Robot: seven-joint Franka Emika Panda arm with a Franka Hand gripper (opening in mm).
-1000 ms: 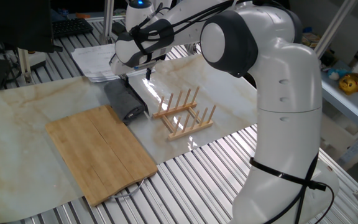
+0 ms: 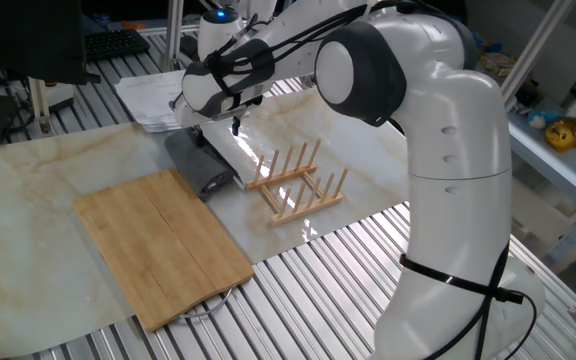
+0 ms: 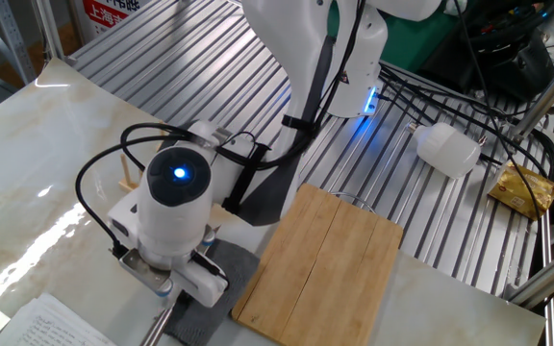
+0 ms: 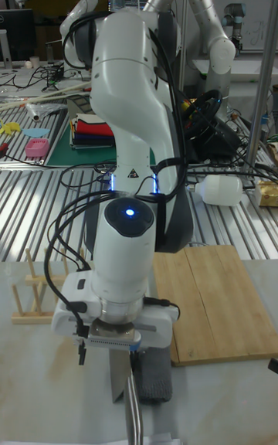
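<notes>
My gripper (image 2: 216,126) hangs over the far side of the mat, above a folded dark grey cloth (image 2: 200,163). It appears open: one dark finger (image 4: 80,354) shows at the hand's left end in the third view, while the other is mostly hidden by the hand. Under the hand in that view, beside the cloth, is a flat metal blade (image 4: 120,379). A shiny metal handle (image 4: 134,420) extends from it towards the camera. Whether the fingers touch the metal tool is hidden. A wooden peg rack (image 2: 293,185) stands to the right of the cloth in the first view.
A wooden board (image 2: 163,245) lies on the marbled mat (image 2: 18,240) near the cloth. Papers (image 2: 148,100) lie beyond the gripper. A white rounded object (image 3: 447,150) and a gold packet (image 3: 522,189) sit on the slatted table. Bare mat surrounds the rack.
In the first view the hand has shifted slightly left and down, and the arm has moved a little left. Cloth, rack and board have stayed put.
</notes>
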